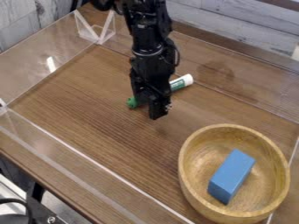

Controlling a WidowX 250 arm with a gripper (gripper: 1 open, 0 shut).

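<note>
My black gripper (pixel 156 101) hangs from the top centre, low over the wooden table, in front of a green-and-white cylindrical object (pixel 180 83). That object lies diagonally on the table, its middle partly hidden behind the gripper. The dark fingers are hard to make out, and I cannot see anything clearly held between them.
A yellow bowl (pixel 201 149) at the lower right holds a blue block (pixel 232 175). A clear plastic corner piece stands at the back left. The table (pixel 82 131) is clear at left and front, with walls along the back and left.
</note>
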